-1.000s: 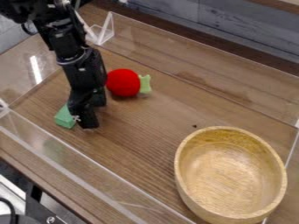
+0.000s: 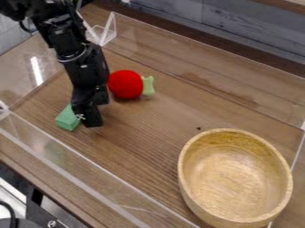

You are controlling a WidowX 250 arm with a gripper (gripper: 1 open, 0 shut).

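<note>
My black gripper (image 2: 88,109) hangs down at the left of the wooden surface, open, its tips low over a small green block (image 2: 68,118) that lies just to its lower left, partly behind it. A round red object (image 2: 125,84) with a pale green piece (image 2: 146,85) at its right sits behind the gripper. Whether the tips touch the block I cannot tell.
A large yellow bowl (image 2: 234,178) stands at the front right. The middle and back right of the wooden surface (image 2: 215,89) are clear. A grey plank wall runs along the back.
My gripper has risen slightly over the last second. The block, red object and bowl look unmoved.
</note>
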